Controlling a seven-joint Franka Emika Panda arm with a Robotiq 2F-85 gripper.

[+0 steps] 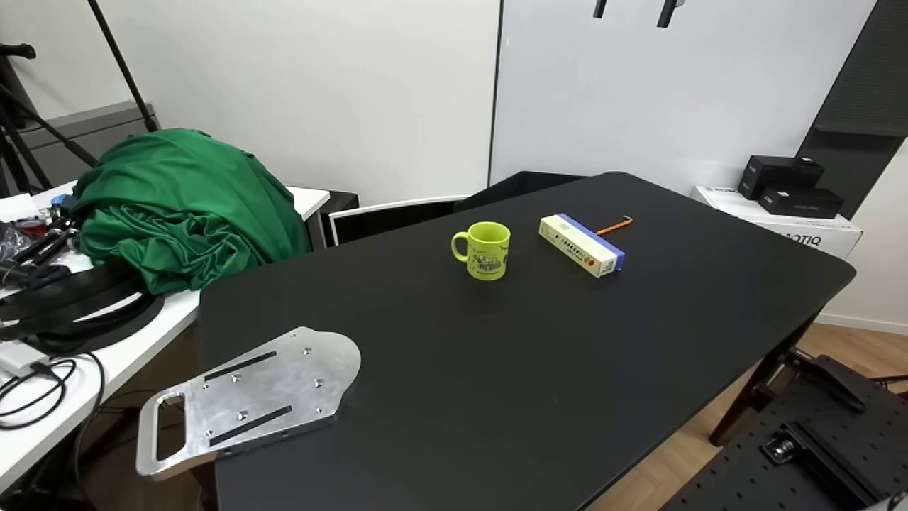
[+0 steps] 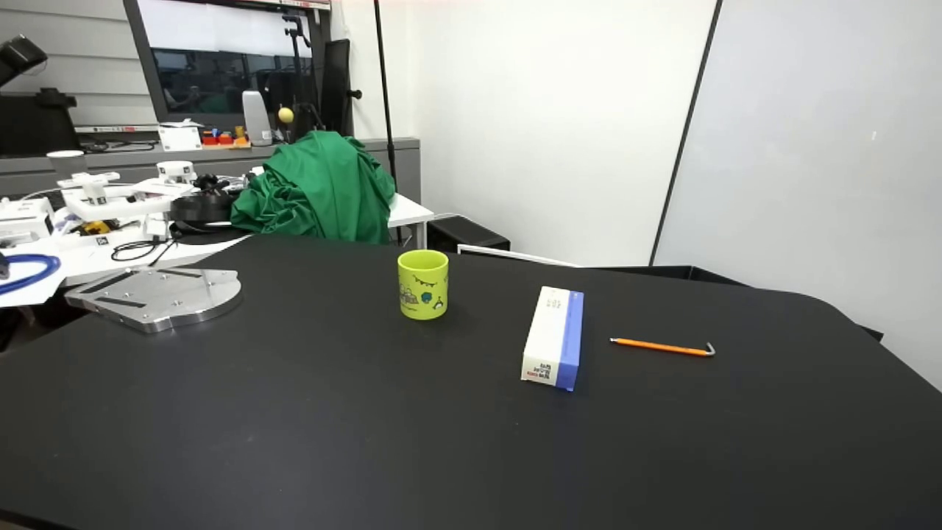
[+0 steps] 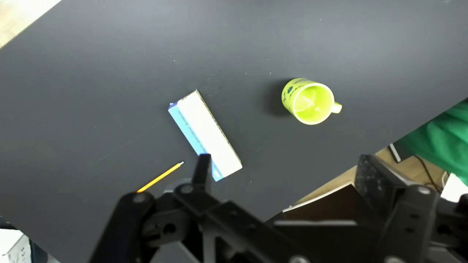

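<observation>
My gripper stands open, high above the black table, its two fingers wide apart with nothing between them. Only the fingertips show at the top edge of exterior view 1. A yellow-green mug stands upright on the table, and its handle points left in that view. To its right lies a long white and blue box. Beyond the box rests an orange hex key, partly hidden by the box in exterior view 1. In the wrist view, one finger overlaps the lower end of the box.
A metal plate with a handle cutout overhangs the table's left corner. Green cloth is heaped on a white side table. The black table is bare in its front and middle areas.
</observation>
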